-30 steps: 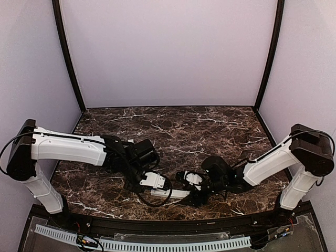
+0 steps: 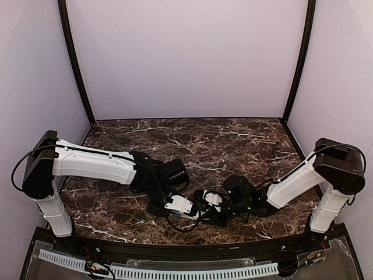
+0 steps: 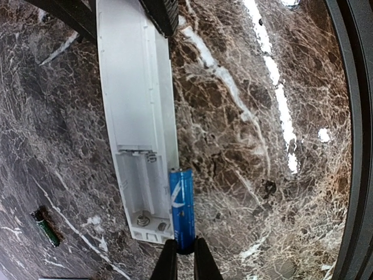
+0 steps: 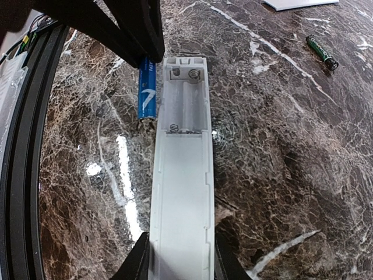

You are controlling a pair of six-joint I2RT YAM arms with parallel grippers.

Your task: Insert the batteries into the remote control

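Note:
The white remote control [image 4: 182,175] lies face down with its battery compartment [image 4: 183,102] open and empty. My right gripper is shut on the remote's end opposite the compartment. My left gripper is shut on a blue battery [image 3: 182,201], held by one end just beside the compartment, along its long side, outside the cavity. A green battery [image 3: 45,227] lies loose on the marble table, a short way from the remote. In the top view both grippers meet near the front middle, largely hiding the remote.
A white flat object [image 4: 300,3] sits at the edge of the right wrist view. The dark front rail [image 2: 186,251] runs close to both grippers. The back of the marble table [image 2: 186,140] is clear.
In the top view my left arm has moved right, toward my right gripper, and now covers more of the remote. The right arm has barely moved.

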